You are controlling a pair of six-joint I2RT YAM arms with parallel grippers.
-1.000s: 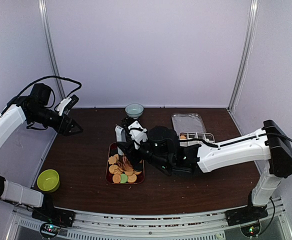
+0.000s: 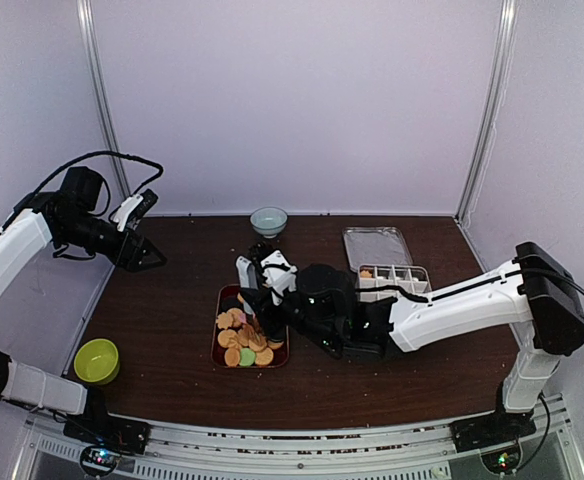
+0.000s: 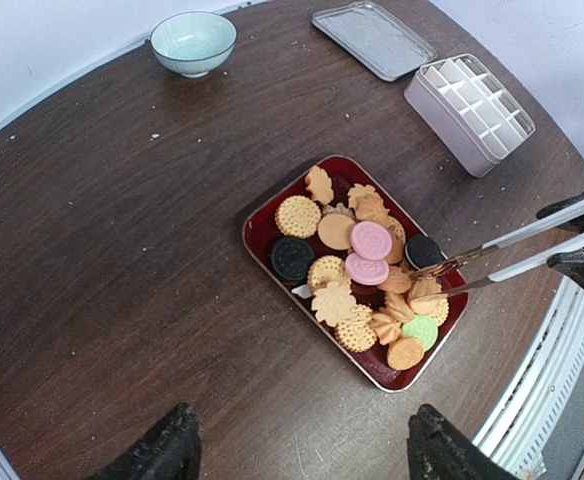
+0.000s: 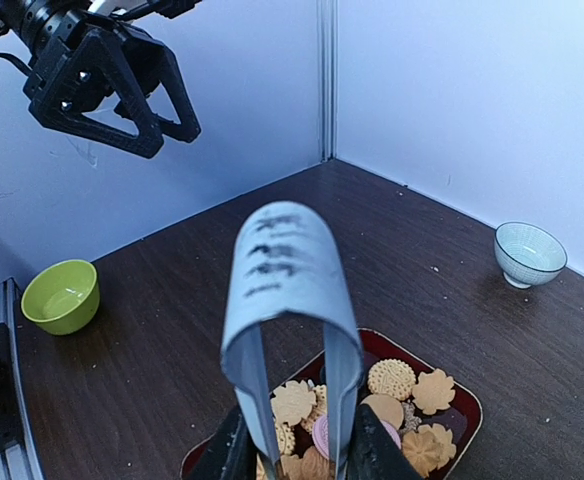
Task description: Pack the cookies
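Observation:
A red tray (image 3: 270,271) holds assorted cookies: pink, black, green and tan. My right gripper holds metal tongs that reach down into it among the cookies at the tray's right side, as the left wrist view shows; it is shut on the tongs. My left gripper (image 2: 152,258) hangs above the table's left side, apart from everything, part open with nothing between its fingers. A white compartment box (image 3: 440,117) stands to the right of the tray, partly behind the right arm in the top view.
A green bowl (image 2: 96,361) sits at the front left, a pale blue bowl (image 2: 269,222) at the back middle, and a clear flat lid or tray (image 2: 372,244) at the back right. The table's left middle is clear.
My right gripper and arm have shifted slightly over the cookie tray, a little toward the right and down. The left arm has stayed in place.

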